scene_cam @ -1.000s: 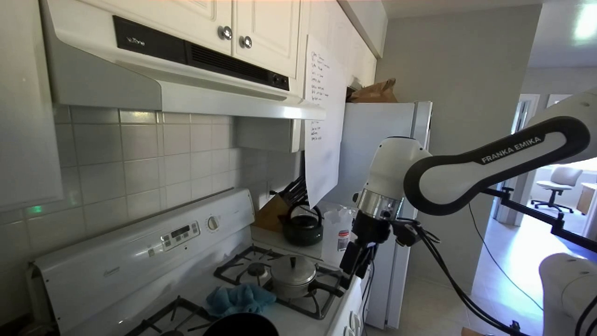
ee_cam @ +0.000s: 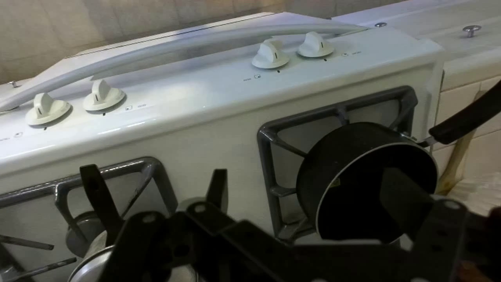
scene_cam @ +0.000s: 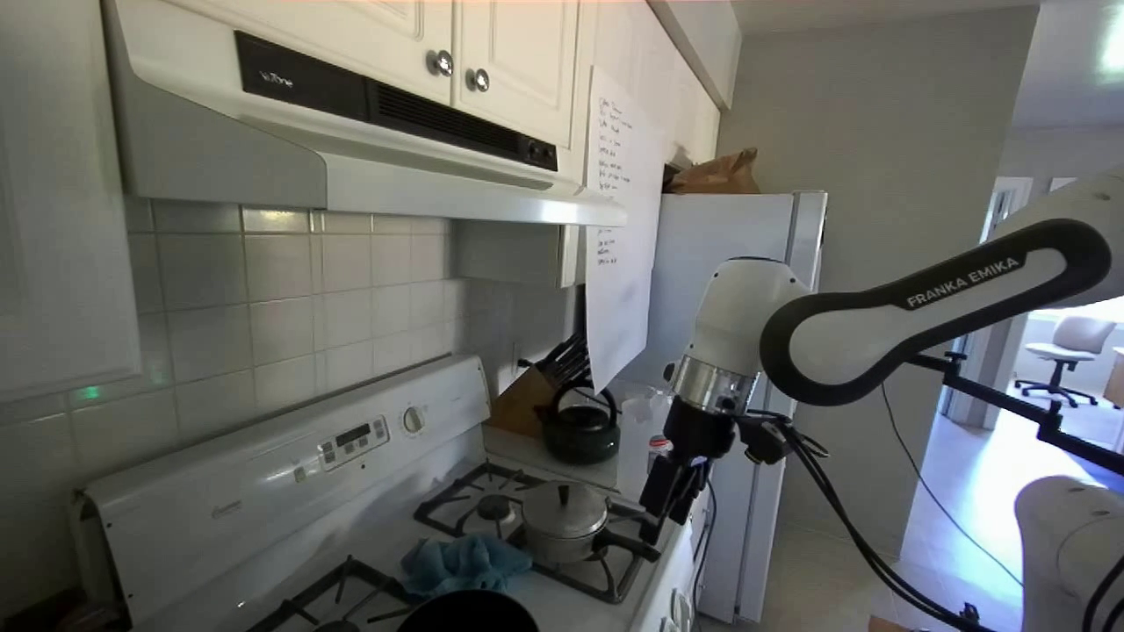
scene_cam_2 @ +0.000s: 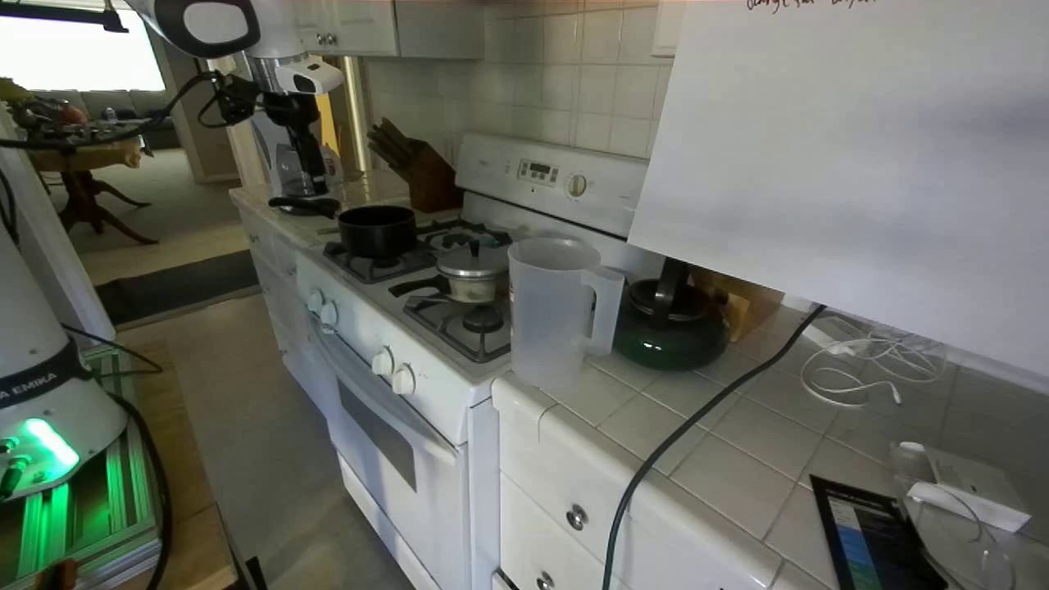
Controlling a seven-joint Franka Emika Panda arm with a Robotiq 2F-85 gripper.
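Note:
My gripper stands open over the stove, its fingers wide apart with nothing between them. In the wrist view one finger (ee_cam: 218, 190) is over the bare stovetop, while the other overlaps the black saucepan (ee_cam: 324, 174). That saucepan rests on a burner grate, with its handle out to the right. The lidded silver pot (scene_cam: 565, 516) sits on another grate; only its lid edge and dark handle (ee_cam: 96, 195) show at the wrist view's lower left. A blue cloth (scene_cam: 464, 562) lies crumpled on the stovetop. In exterior view 2 the gripper appears near the upper left, above the counter end.
A clear pitcher (scene_cam_2: 546, 324) and a dark green kettle (scene_cam_2: 669, 339) stand on the counter beside the stove. The knife block (scene_cam_2: 428, 177) is at the opposite side. Stove knobs (ee_cam: 270, 55) line the front. The range hood (scene_cam: 421, 190) overhangs the stove.
In exterior view 1 the kitchen, pots and cloth appear slightly farther right, while the arm and gripper keep the same place in the picture.

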